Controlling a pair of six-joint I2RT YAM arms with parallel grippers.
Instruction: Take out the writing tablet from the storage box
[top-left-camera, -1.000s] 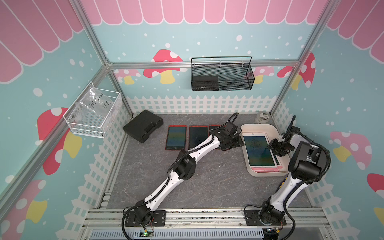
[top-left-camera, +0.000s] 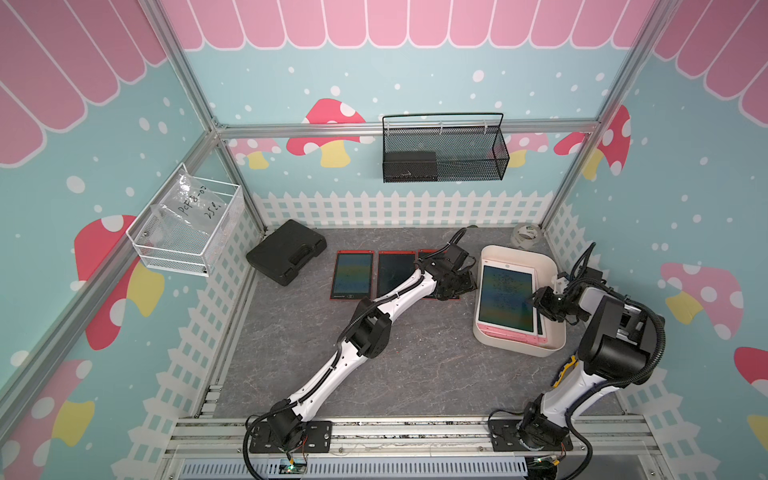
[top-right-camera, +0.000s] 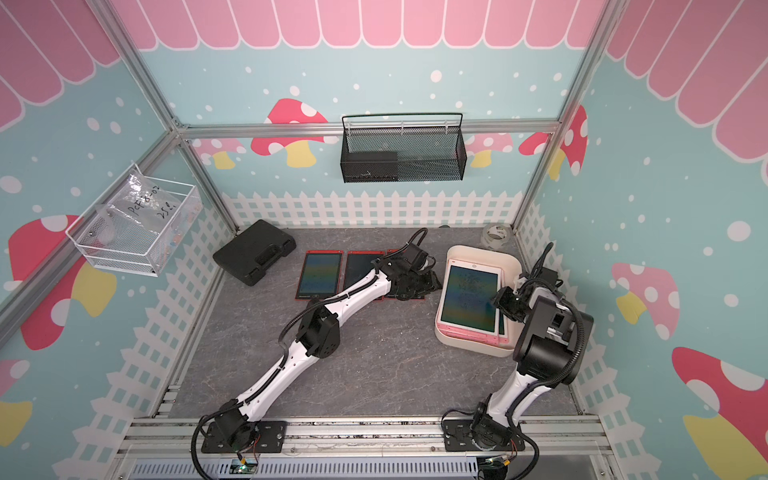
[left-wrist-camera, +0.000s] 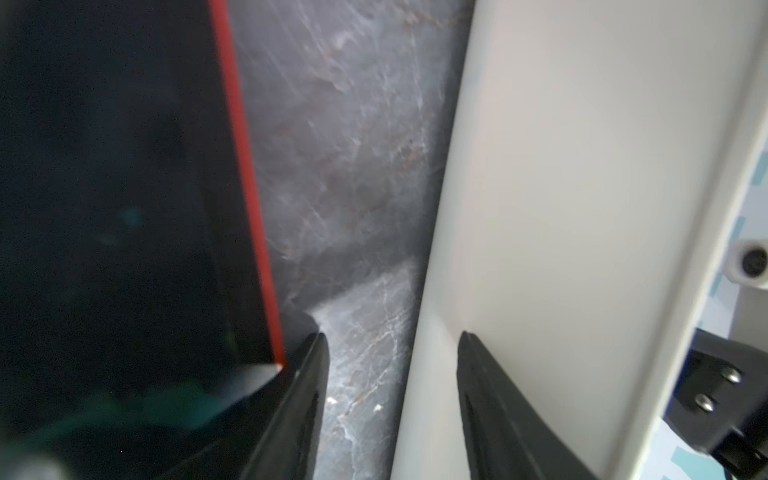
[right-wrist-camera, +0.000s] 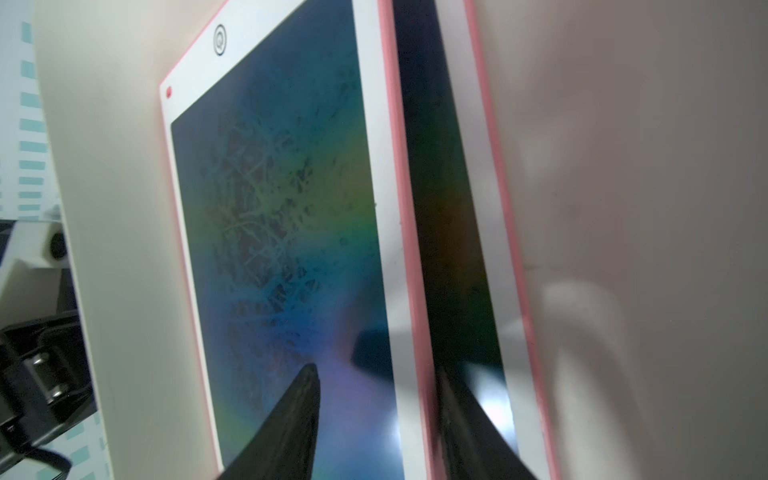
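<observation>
The cream storage box holds stacked pink-and-white writing tablets, the top one offset left of another beneath. My right gripper is open inside the box, fingertips over the top tablet's right edge, one finger over its screen. My left gripper is open just outside the box's left wall, between it and a red-edged dark tablet.
Three red-edged tablets lie at back centre. A black case is at back left, a tape roll behind the box. The front centre of the table is clear.
The box with its tablets has moved left, toward the centre. My right gripper has shifted slightly down the view with it; my left gripper has drawn slightly left.
</observation>
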